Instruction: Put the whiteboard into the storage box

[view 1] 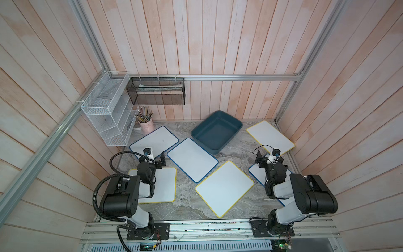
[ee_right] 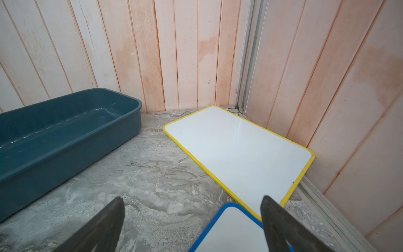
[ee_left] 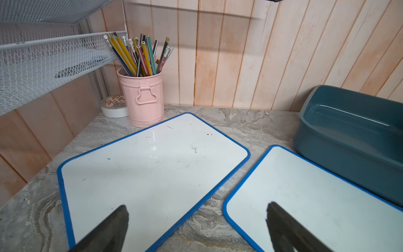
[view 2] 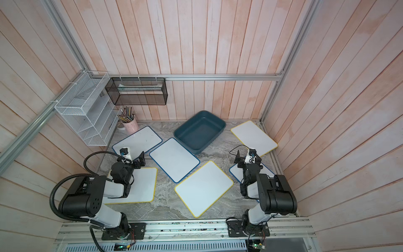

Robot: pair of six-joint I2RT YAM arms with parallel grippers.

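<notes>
A teal storage box (view 1: 216,131) sits empty at the back middle. Several whiteboards lie flat on the table: blue-rimmed ones at back left (view 1: 153,138), in the middle (view 1: 192,159) and under the right arm; yellow-rimmed ones at front middle (view 1: 224,188), back right (view 1: 270,135) and under the left arm. My left gripper stands open over the left boards, nothing between its fingers. My right gripper is open near the right boards and holds nothing.
A white mesh shelf (view 1: 107,117) and a pink pencil cup (view 1: 146,126) with a tape roll (ee_left: 113,109) beside it stand at back left. A black wire basket (view 1: 155,96) hangs on the back wall. Bare marble shows between box and boards.
</notes>
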